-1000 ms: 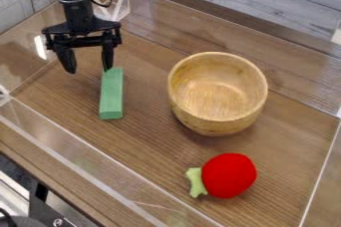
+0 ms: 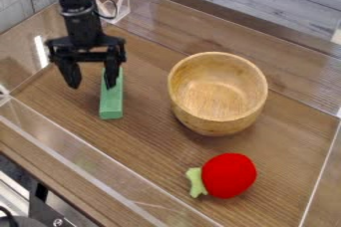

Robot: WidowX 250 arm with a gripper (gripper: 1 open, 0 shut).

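My black gripper is open at the upper left, its fingers hanging low over the table beside a green rectangular block. The block lies lengthwise front to back, its far end partly behind the right-hand part of the gripper. I cannot tell whether they touch.
A wooden bowl sits right of centre. A red round object with a green stem lies at the front right. The wooden table is clear in front of the block and at the back right.
My gripper has moved right and down toward the green block. The block, bowl and red object look unchanged.
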